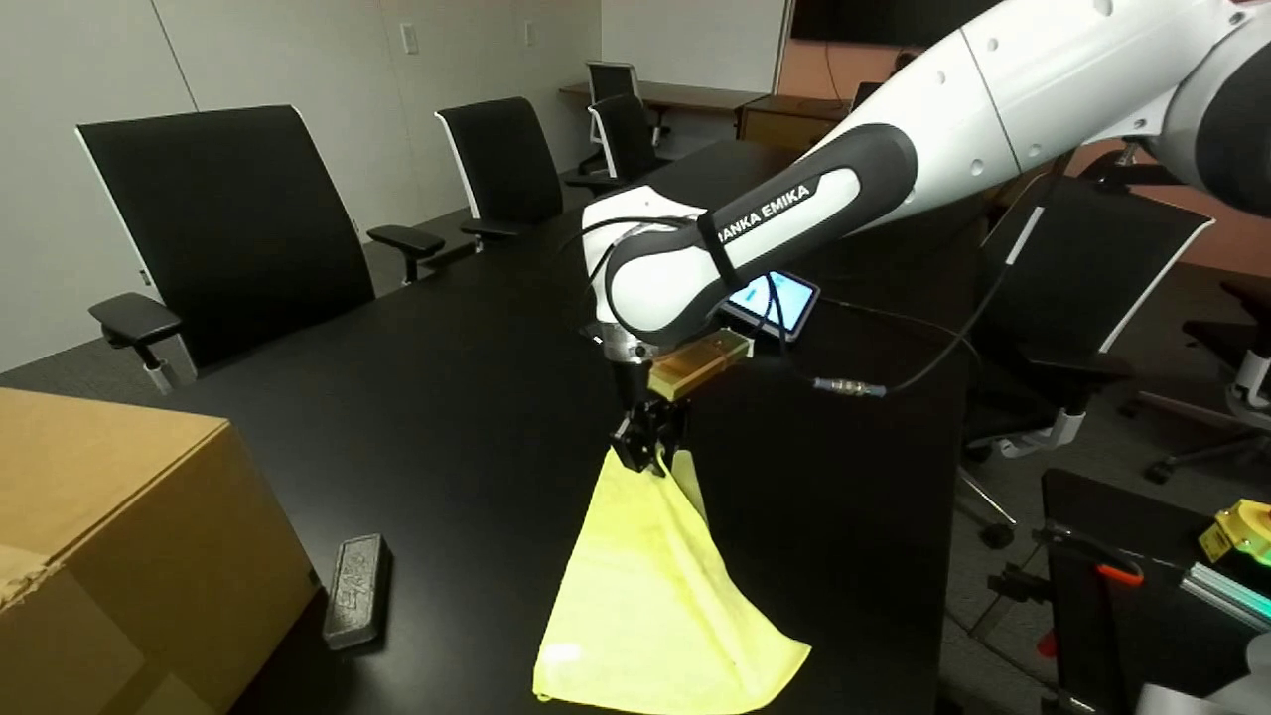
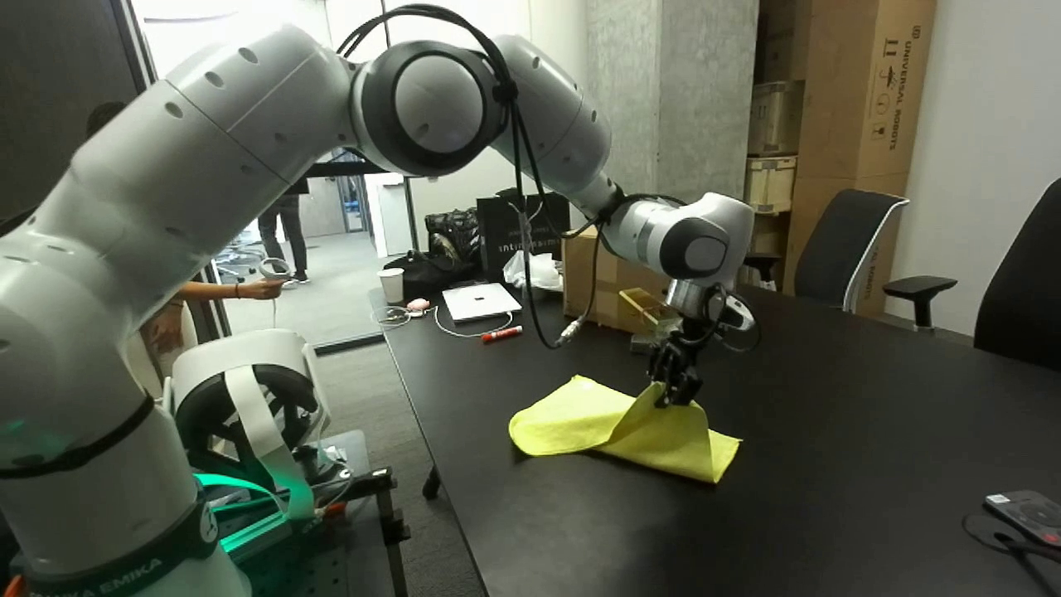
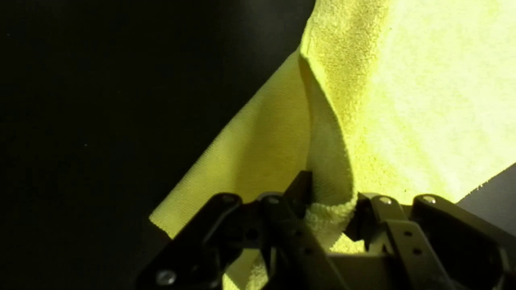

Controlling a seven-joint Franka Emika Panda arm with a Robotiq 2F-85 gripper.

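A yellow cloth (image 1: 649, 596) lies on the black table, partly folded over itself. My gripper (image 1: 651, 453) is shut on its edge near one corner. Seen from the other side, the cloth (image 2: 567, 418) has a raised fold running up to the gripper (image 2: 676, 390), while its left part lies fairly flat. In the wrist view a curled edge of the cloth (image 3: 331, 145) rises between the fingers of the gripper. Beneath it a flap of cloth reaches out to a corner at the lower left. The underside of the fold is partly hidden.
A dark eraser-like block (image 1: 356, 590) and a cardboard box (image 1: 155, 536) are on the left of the table. A tablet (image 1: 775, 303) stands behind the arm. A laptop (image 2: 482, 302) and a red marker (image 2: 501, 334) lie near the far edge. Bare table surrounds the cloth.
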